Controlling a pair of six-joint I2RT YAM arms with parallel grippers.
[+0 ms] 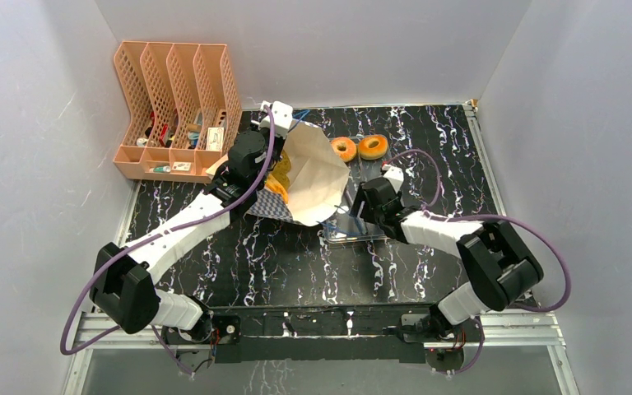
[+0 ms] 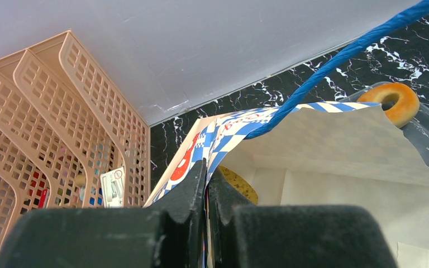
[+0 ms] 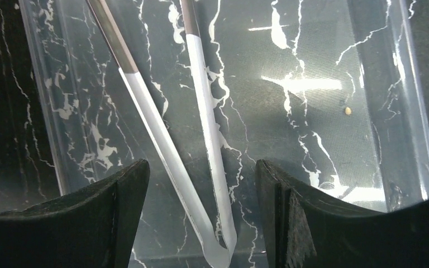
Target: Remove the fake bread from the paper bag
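The paper bag (image 1: pixel 317 177), blue-checked outside, leans with its mouth facing right. Inside it show an orange bread piece (image 1: pixel 276 188) and a speckled yellow one (image 2: pixel 239 186), the latter partly hidden. My left gripper is shut on the bag's rim, the thin paper running between its fingertips. Two fake bagels (image 1: pixel 343 149) lie at the far end of the clear tray (image 1: pixel 354 239). Over that tray, my right gripper stands open, with V-shaped tongs (image 3: pixel 209 128) lying below, seen between its fingers.
An orange organizer (image 1: pixel 177 111) with small items stands at the back left. From the bag's rim a blue rope handle (image 2: pixel 335 64) sticks out to the right. The front of the dark table (image 1: pixel 296 271) is clear.
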